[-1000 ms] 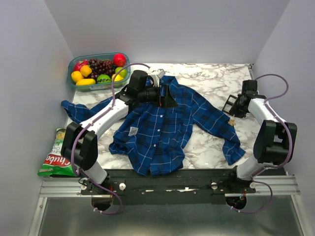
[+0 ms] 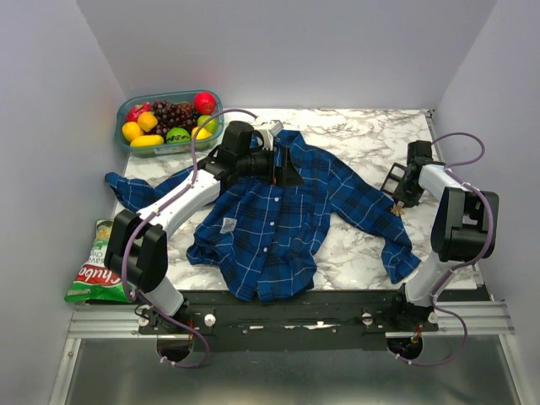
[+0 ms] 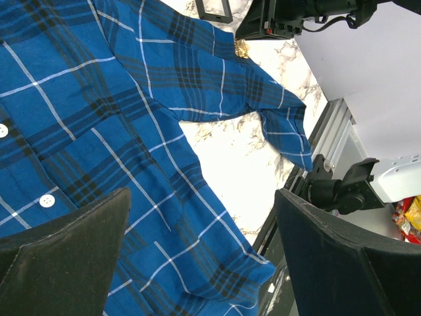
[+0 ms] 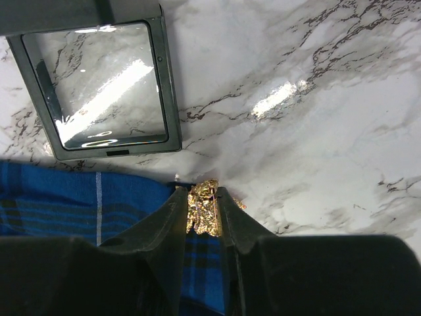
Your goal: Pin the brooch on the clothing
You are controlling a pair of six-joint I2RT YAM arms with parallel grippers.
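A blue plaid shirt (image 2: 274,219) lies spread on the marble table. The gold brooch (image 4: 202,209) is by the edge of its right-hand sleeve (image 2: 363,201); whether it lies on cloth or table there is hard to tell. My right gripper is around the brooch, part open, one fingertip on each side with a narrow gap. Whether both fingers touch it cannot be made out. Above the shirt's upper part, my left gripper stands wide open with nothing between its fingers.
Just behind the brooch lies a black-framed clear case (image 4: 172,99). A fruit basket (image 2: 160,150) stands at the back left, and a green snack bag (image 2: 91,278) at the front left. Bare marble (image 2: 354,131) shows at the back right.
My right arm has moved slightly left and toward the table's front, bringing its gripper from beside the brooch to around it. The left arm and shirt look still.
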